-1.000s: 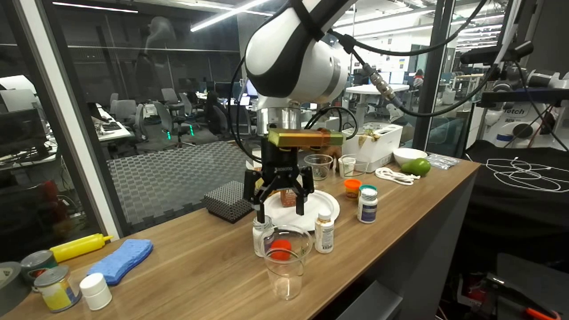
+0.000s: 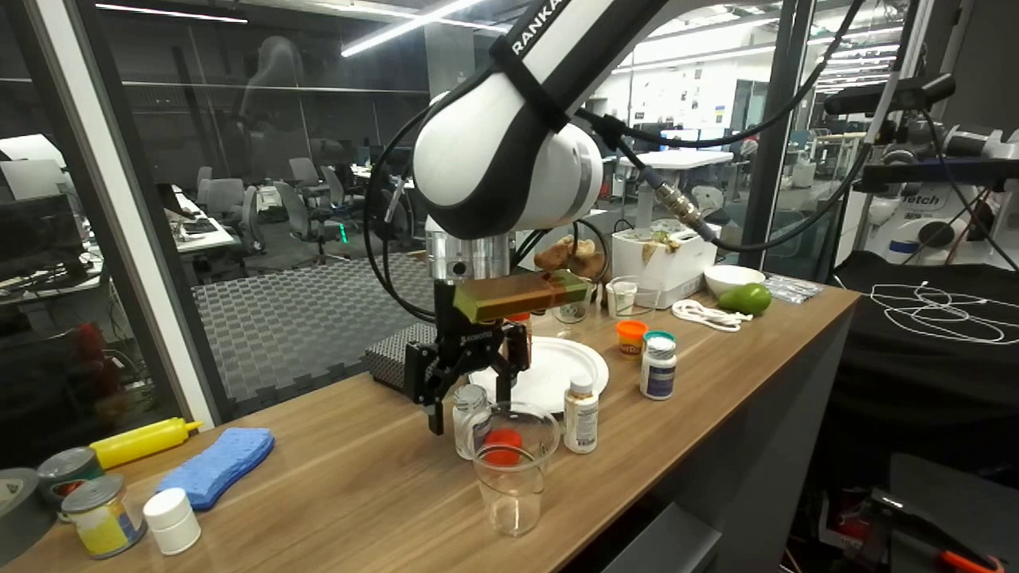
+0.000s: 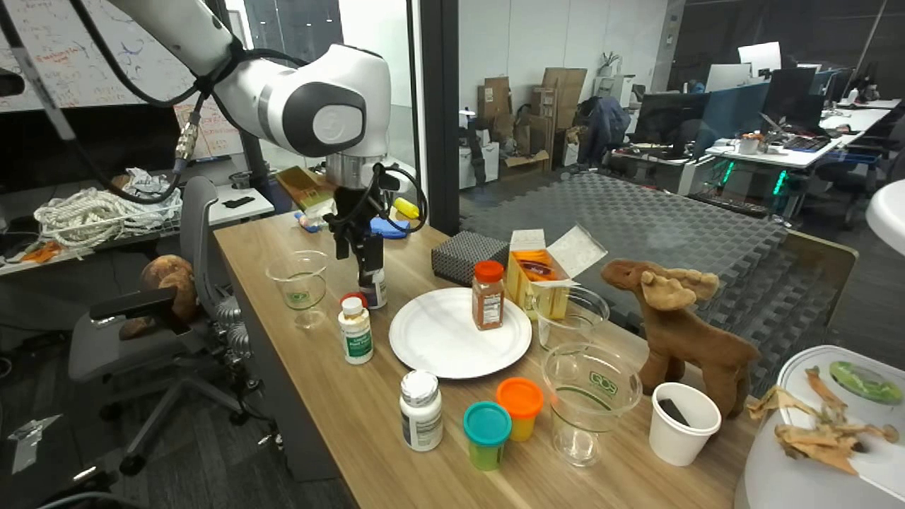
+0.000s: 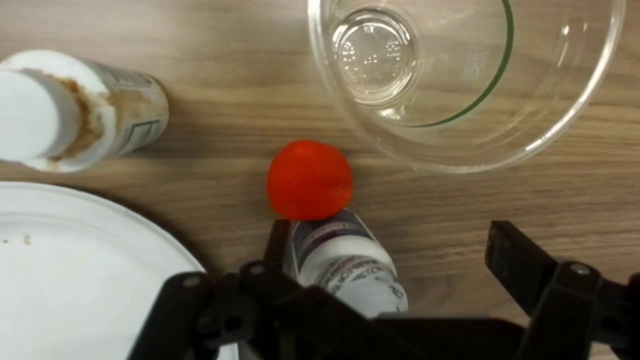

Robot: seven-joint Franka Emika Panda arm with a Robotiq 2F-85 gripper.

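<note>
My gripper stands open above the table, its fingers wide apart. In the wrist view a white pill bottle (image 4: pixel 354 264) with a purple label shows between the fingers, closer to the left one; whether that finger touches it I cannot tell. Right beside this bottle is a small red-orange object (image 4: pixel 310 180), also visible through the clear cup (image 2: pixel 516 492) in the first exterior view. The clear cup stands in front of them, apart from my fingers. Another white bottle (image 3: pixel 356 332) with a green label stands close by.
A white plate (image 3: pixel 424 348) bearing a red-capped spice jar (image 3: pixel 488 297) lies beside the gripper. Behind it are a dark textured box (image 3: pixel 469 257) and an open yellow box (image 3: pixel 530 276). Bare table lies toward the blue sponge (image 2: pixel 218 465). The table's front edge runs close to the cup.
My gripper has moved left and lower in the first exterior view and has turned somewhat, coming down around the purple-labelled bottle. The objects on the table have stayed put.
</note>
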